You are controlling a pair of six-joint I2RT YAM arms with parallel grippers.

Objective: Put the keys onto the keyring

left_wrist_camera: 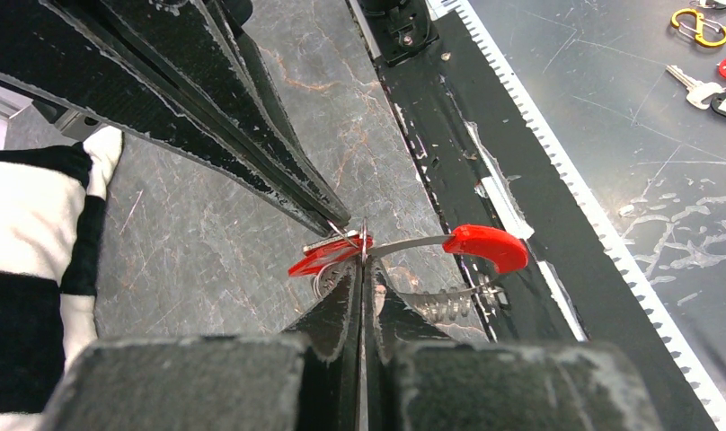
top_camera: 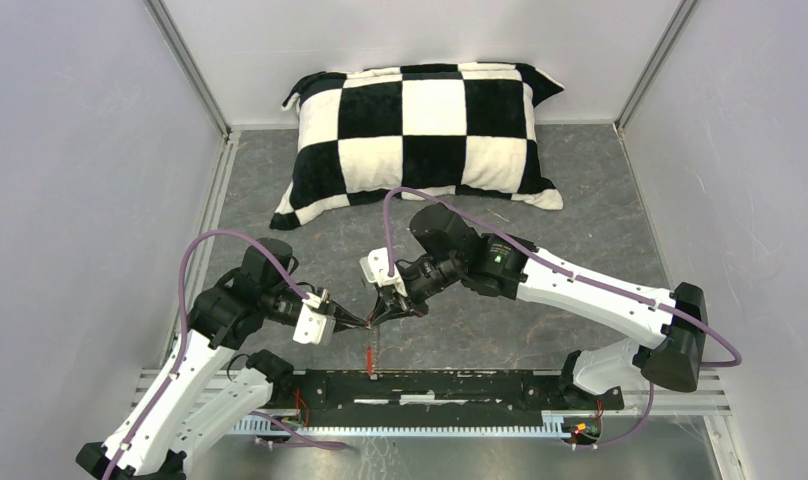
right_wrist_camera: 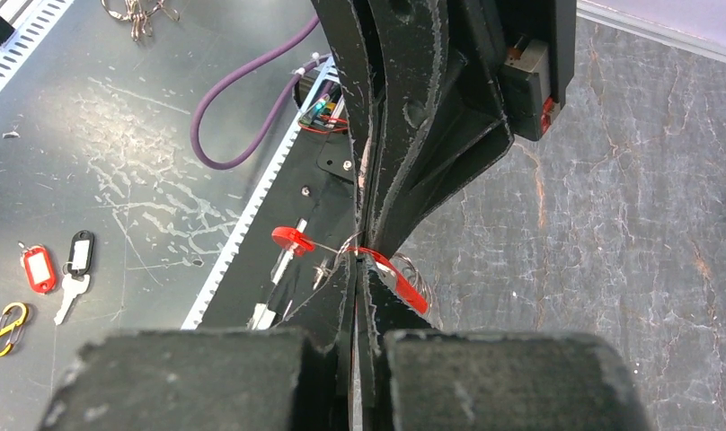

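Observation:
Both grippers meet near the floor's front-centre in the top view, tips almost touching. My left gripper is shut on a thin piece of the keyring, a metal ring with red parts [left_wrist_camera: 485,242] that hangs beneath the tips. My right gripper is shut at the same bundle, on thin metal by a red tag [right_wrist_camera: 404,285]; exactly what is between its fingers is hard to tell. A coiled, ridged metal piece [left_wrist_camera: 440,305] hangs below.
On the metal surface outside the rail lie a key [right_wrist_camera: 72,292], red and black tags [right_wrist_camera: 38,268], a yellow carabiner [right_wrist_camera: 7,330] and a metal bunch [right_wrist_camera: 139,16]. A checkered cushion [top_camera: 420,140] lies at the back.

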